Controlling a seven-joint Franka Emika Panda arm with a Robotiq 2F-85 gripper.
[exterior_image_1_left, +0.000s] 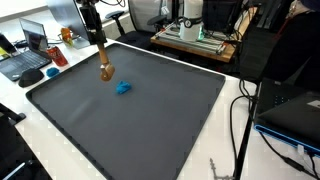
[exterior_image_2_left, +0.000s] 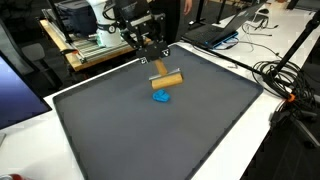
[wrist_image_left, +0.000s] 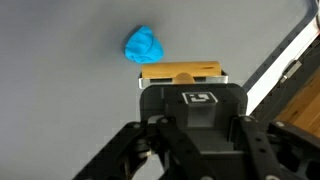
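A wooden mallet (exterior_image_1_left: 106, 73) hangs head-down over the grey table, with my gripper (exterior_image_2_left: 154, 54) shut on its handle. In exterior view 2 the cylindrical mallet head (exterior_image_2_left: 166, 82) appears just above a crumpled blue object (exterior_image_2_left: 161, 96), which looks like cloth. The wrist view has the mallet head (wrist_image_left: 183, 72) in front of the gripper, and the blue object (wrist_image_left: 143, 46) to its upper left. In exterior view 1 the blue object (exterior_image_1_left: 123, 87) lies on the table, right of the mallet and apart from it. My fingertips are hard to make out against the dark gripper body.
Most of the grey table (exterior_image_1_left: 150, 125) is bare. Beyond its left edge in exterior view 1 stand a laptop (exterior_image_1_left: 36, 40) and a red object (exterior_image_1_left: 57, 56). Cables (exterior_image_1_left: 240, 105) run along the right side, off the table.
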